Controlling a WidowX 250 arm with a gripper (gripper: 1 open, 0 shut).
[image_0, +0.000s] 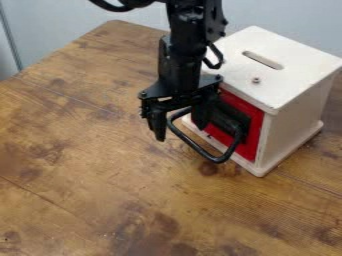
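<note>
My black gripper (179, 122) hangs open just in front of a white wooden box (278, 75) on the right side of the camera view. The box has a slot and a small screw on its top and a red front panel (247, 150) facing left. The gripper and the box's black handle cover much of that panel. Whether the fingers touch the panel or anything on it cannot be told.
The wooden table (80, 170) is clear to the left and in front. A pale wall (54, 20) stands behind, and the box takes up the right side.
</note>
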